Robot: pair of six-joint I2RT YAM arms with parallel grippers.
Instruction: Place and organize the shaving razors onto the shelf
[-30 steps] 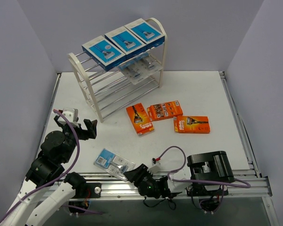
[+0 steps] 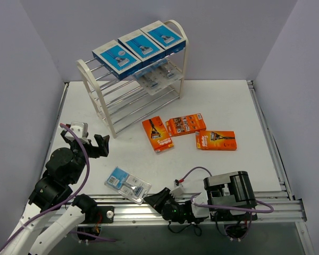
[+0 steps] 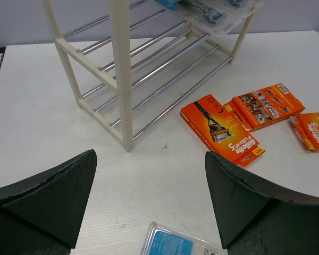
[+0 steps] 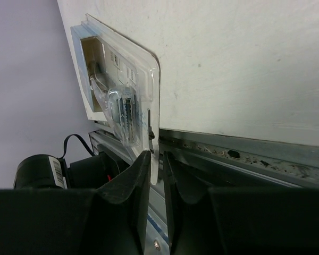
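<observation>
A clear blue-and-white razor blister pack (image 2: 125,183) lies at the front edge of the table (image 2: 228,101); my right gripper is shut on its end, which overhangs the metal rail. My left gripper (image 2: 100,139) stands open and empty above the left of the table, facing the rack. The white rack (image 2: 111,119) holds three blue razor boxes (image 2: 142,45) on top and clear packs (image 2: 159,79) on the tier below.
Three orange razor boxes (image 2: 157,134) lie on the table in front of and right of the rack. The table's left part and back right are clear. Grey walls enclose the sides and back.
My right gripper has shifted slightly to the right along the front edge, and the pack's near end appears to have moved very little with it. The left arm is still.
</observation>
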